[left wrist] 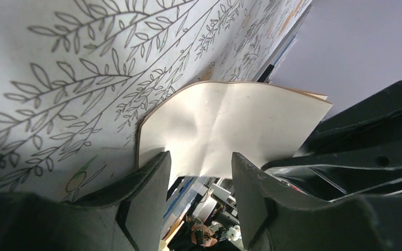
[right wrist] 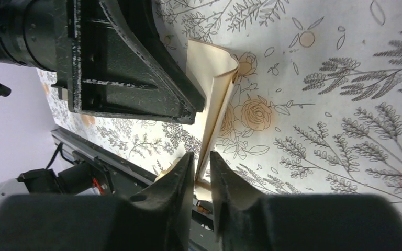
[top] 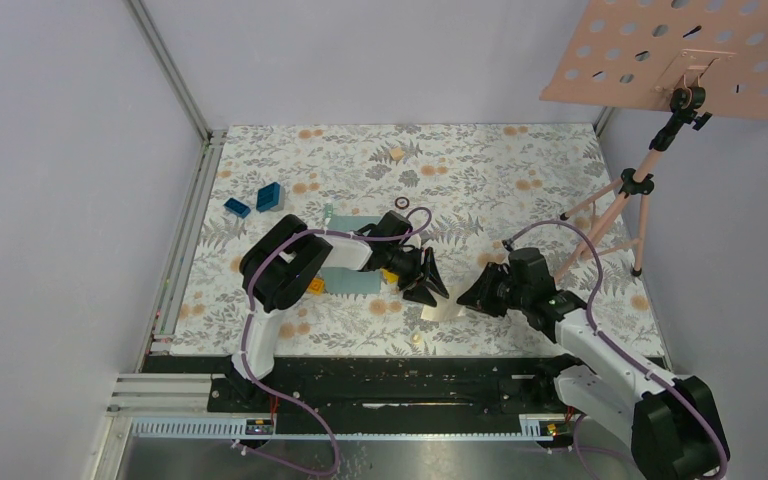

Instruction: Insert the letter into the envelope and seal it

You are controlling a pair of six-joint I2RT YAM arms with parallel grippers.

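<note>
The cream envelope (top: pixel 438 313) lies near the table's front edge between both hands. In the left wrist view the cream paper (left wrist: pixel 204 123) is bent, its far end raised toward the right hand. My left gripper is part open, the paper showing beyond the gap. The right wrist view shows the paper (right wrist: pixel 221 99) on edge and folded over, one end reaching down to my right gripper. Its fingers are close together around that end; whether they grip it cannot be made out. No separate letter can be told apart from the envelope.
A green mat (top: pixel 353 282) lies partly under the left arm. Blue boxes (top: pixel 271 197) stand at the left, and a dark ring (top: pixel 401 202) lies further back. A tripod stand (top: pixel 628 205) is at the right. The back of the table is mostly clear.
</note>
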